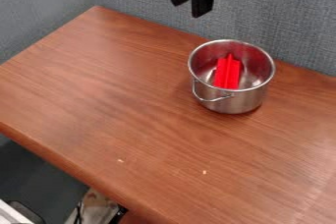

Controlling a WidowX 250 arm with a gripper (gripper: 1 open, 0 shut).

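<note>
A metal pot (246,99) with a wire handle stands on the wooden table, right of the middle in the camera view. Red stick-like pieces (226,71) lie inside it. My black gripper (191,2) hangs at the top edge, above and to the left of the pot, partly cut off by the frame. Its fingers look somewhat apart, and I see nothing between them.
The wooden table (105,110) is bare to the left and in front of the pot. A grey padded wall stands along the back and left. Cables and white parts show below the table's lower left edge.
</note>
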